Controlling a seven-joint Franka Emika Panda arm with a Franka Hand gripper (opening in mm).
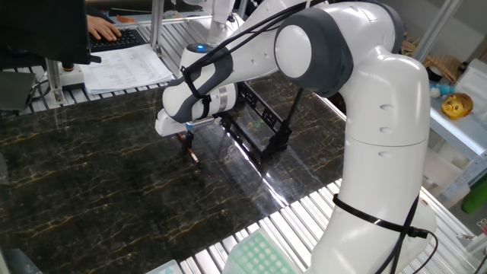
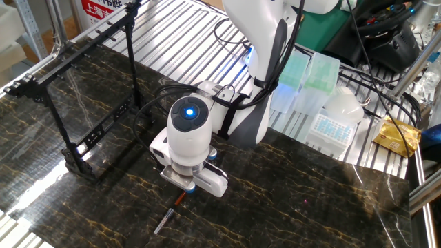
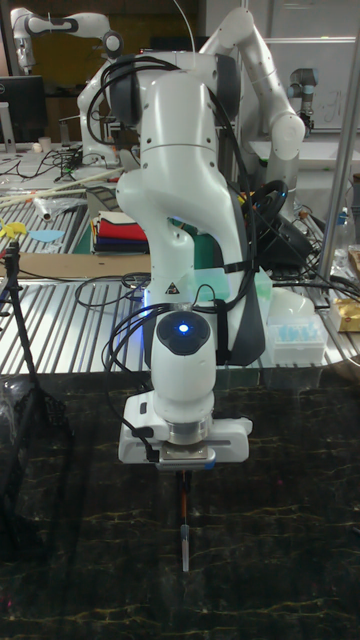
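A thin pen-like stick (image 1: 195, 158), reddish-brown with a pale silver end, is low at the dark marbled table, under the arm's hand. My gripper (image 1: 189, 144) points down over its middle, with the fingers together at the centre of the hand and the stick between them. In the second view the stick's pale end (image 2: 164, 221) sticks out from beneath the hand, which hides the fingers. From the front, the stick (image 3: 184, 542) points toward the camera below the hand. Whether it touches the table or hangs just above cannot be told.
A black open frame rack (image 2: 103, 127) stands on the table close beside the hand. Pale plastic boxes (image 2: 331, 134) and a gold packet (image 2: 397, 136) lie on the slatted metal surface by the arm's base. Much of the marbled table (image 1: 91, 190) is bare.
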